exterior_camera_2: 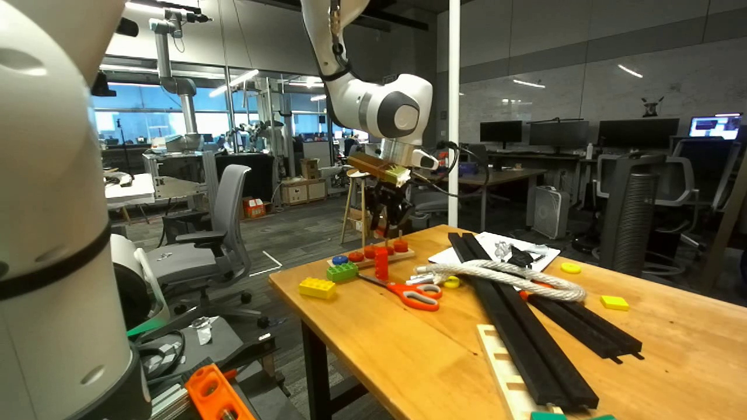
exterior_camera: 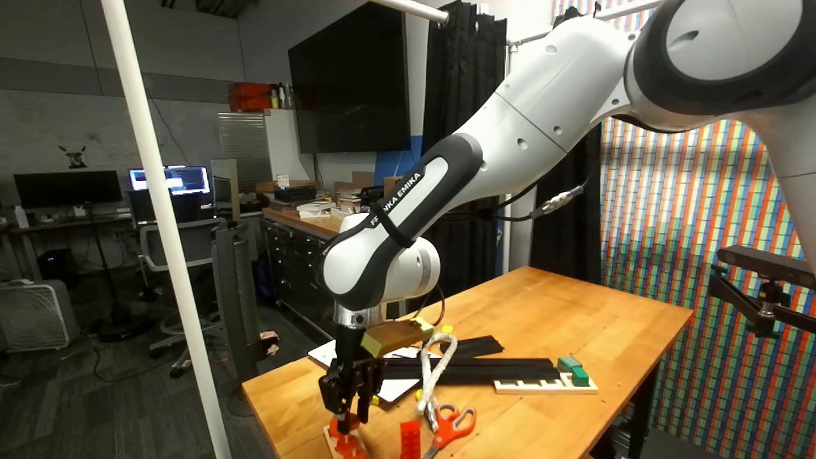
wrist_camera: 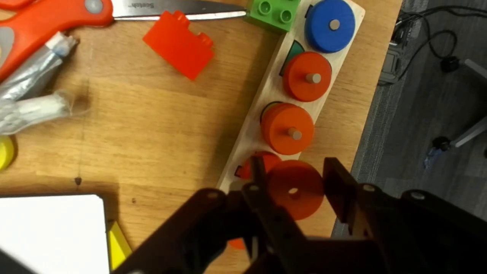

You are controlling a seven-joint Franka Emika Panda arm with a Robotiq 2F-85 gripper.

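Note:
In the wrist view my gripper is shut on a red-orange disc [wrist_camera: 296, 196] with a small hole in its middle. The disc hangs above the wooden peg board [wrist_camera: 249, 130], over its end, partly covering a red disc [wrist_camera: 261, 165] below. Further along the board, two orange-red discs [wrist_camera: 288, 128] and a blue disc [wrist_camera: 329, 25] sit on pegs. Exterior view 1 has the gripper [exterior_camera: 352, 417] just over the board's far part; there its fingers partly hide the held disc. More orange shows low between the fingers in the wrist view, mostly hidden.
Beside the board lie a red block [wrist_camera: 180, 45], a green block [wrist_camera: 274, 13] and orange-handled scissors [exterior_camera: 452, 424]. A yellow block [exterior_camera_2: 317, 287] is near the table edge. Rope [exterior_camera_2: 504, 272], black strips [exterior_camera_2: 522, 329] and a white board [wrist_camera: 50, 233] occupy other parts of the table.

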